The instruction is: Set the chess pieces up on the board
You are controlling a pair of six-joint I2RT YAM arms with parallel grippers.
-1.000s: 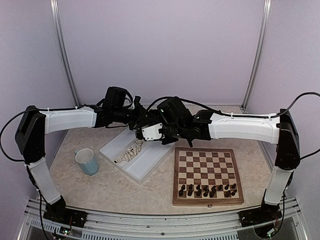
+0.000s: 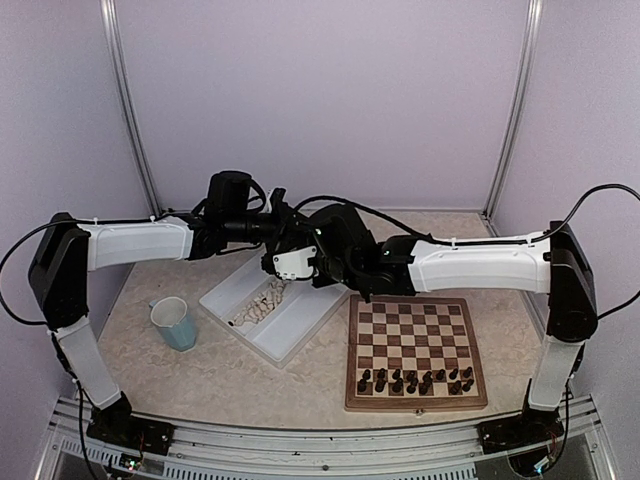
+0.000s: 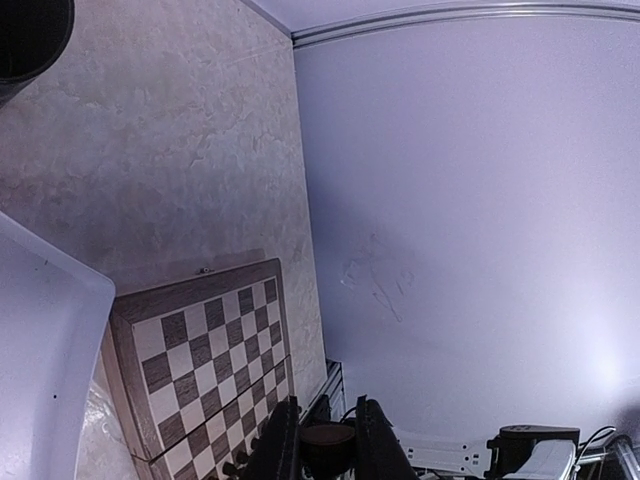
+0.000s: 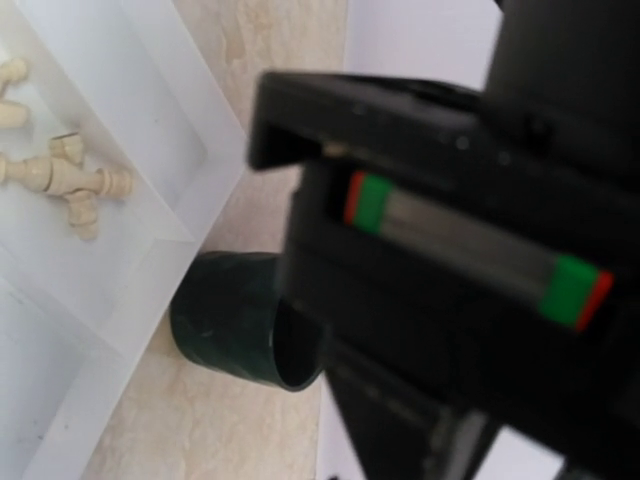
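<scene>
The wooden chessboard [image 2: 412,335] lies at the right of the table, several dark pieces [image 2: 398,382] standing in two rows along its near side. Pale pieces [image 2: 262,302] lie in a heap in the white divided tray [image 2: 291,350]; some pale pieces [image 4: 68,178] also show in the right wrist view. My left gripper is shut on a dark round-ended piece [image 3: 328,440] in its own view. Over the tray, both grippers meet closely in the top view. The right gripper's fingertips are hidden behind black arm parts, so whether it is open or shut does not show.
A light blue mug [image 2: 174,324] stands left of the tray. Beyond the tray is a dark green cup [image 4: 235,318], hidden from the top view. Bare tabletop [image 2: 180,390] runs along the front; the board's far rows are empty.
The right arm has shifted slightly left and down in the top view, closer to the left gripper. The left arm has barely moved. Board, tray and mug are unchanged.
</scene>
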